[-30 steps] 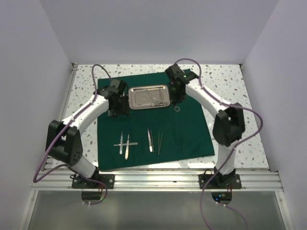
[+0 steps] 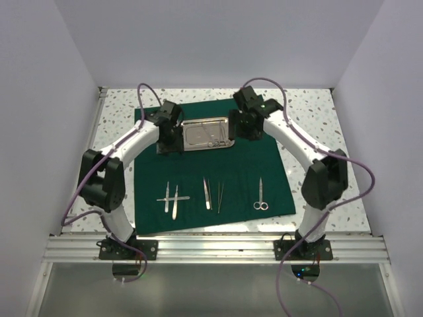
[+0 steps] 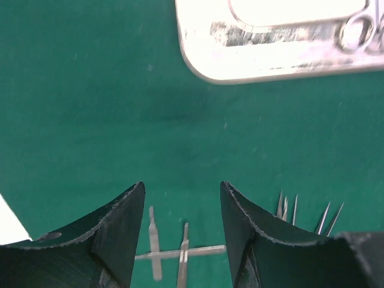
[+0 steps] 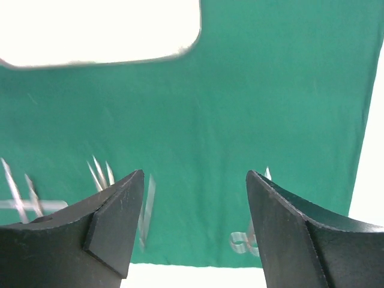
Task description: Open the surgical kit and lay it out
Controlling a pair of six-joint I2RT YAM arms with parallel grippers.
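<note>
A metal tray lies at the back of the green cloth, with several instruments in it, including scissors. My left gripper is over the tray's left end; in the left wrist view its fingers stand apart with nothing between them. By the tray's right edge, my right gripper is open and empty. One pair of scissors lies at front right on the cloth. Front left holds two slim handles across a metal bar, and tweezers and thin tools lie mid-front.
The green cloth is bare between the tray and the front row, and between the thin tools and the front-right scissors. Speckled table shows around it, with a metal rail along the front edge.
My right gripper carried scissors from beside the tray to the front right, where they now lie, and has returned toward the tray. My left gripper went slightly toward the tray.
</note>
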